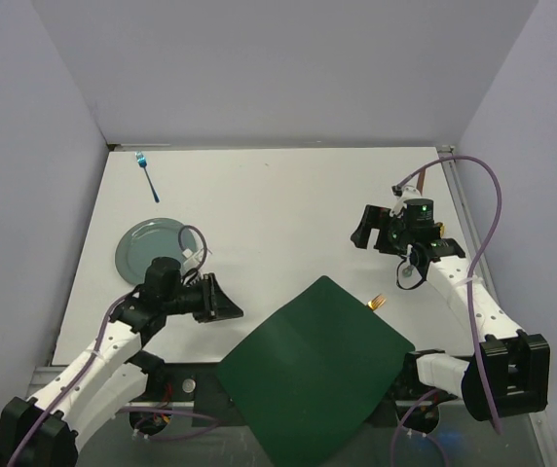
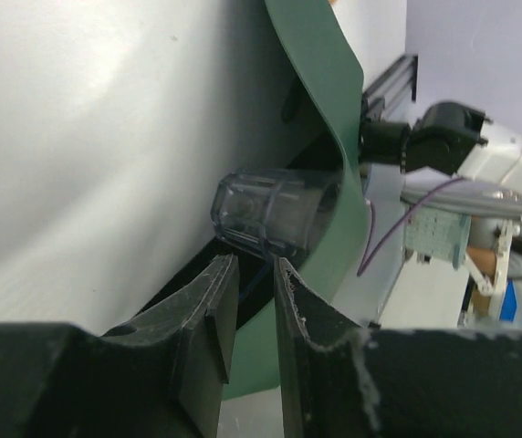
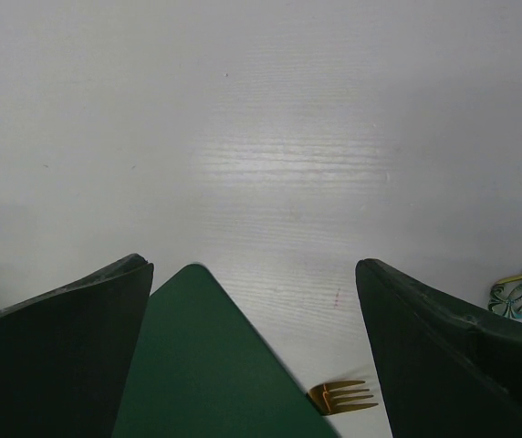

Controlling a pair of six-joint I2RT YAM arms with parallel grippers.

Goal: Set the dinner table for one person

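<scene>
A green mat (image 1: 308, 360) lies askew at the front middle, hanging over the table edge, a gold fork (image 1: 379, 302) at its right corner. A grey plate (image 1: 137, 248) is at the left, partly behind my left arm, with a blue fork (image 1: 147, 175) behind it. My left gripper (image 1: 220, 305) is over the table left of the mat; its fingers look close together, nothing visible held. In its wrist view a clear cup-like object (image 2: 275, 210) shows by the mat's hanging edge. My right gripper stands open above the table, behind the mat's corner.
Utensils, partly hidden, lie along the right edge, including a patterned handle (image 3: 519, 292) and an orange-brown one (image 1: 422, 180). The back middle of the table (image 1: 269, 195) is clear. Walls enclose the back and sides.
</scene>
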